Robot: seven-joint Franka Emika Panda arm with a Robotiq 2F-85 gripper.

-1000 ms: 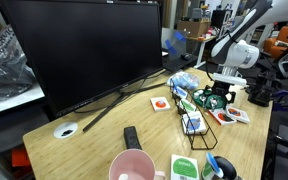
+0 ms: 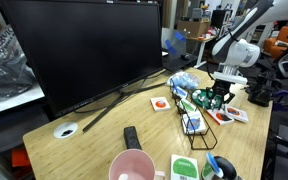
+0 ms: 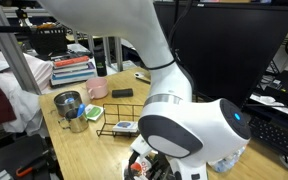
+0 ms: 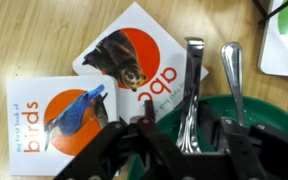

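Note:
In the wrist view my gripper is over a green bowl (image 4: 274, 115), its dark fingers part open. Between the fingers rises a shiny metal utensil (image 4: 191, 90) with a flat top end, leaning out of the bowl. A gap shows on its left side; contact on the right is hard to judge. Another silver utensil (image 4: 232, 68) rests at the bowl's rim just to the right. From the first exterior view, my gripper (image 2: 220, 98) points down by the green bowl (image 2: 200, 98). The white arm hides most of the bowl in the second exterior view.
Two picture cards, a bear card (image 4: 124, 55) and a birds card (image 4: 54, 128), lie beside the bowl. A black wire rack (image 2: 192, 118) stands close by. Farther off are a pink mug (image 2: 133, 165) and a monitor (image 2: 84, 50). The left table area is mostly clear.

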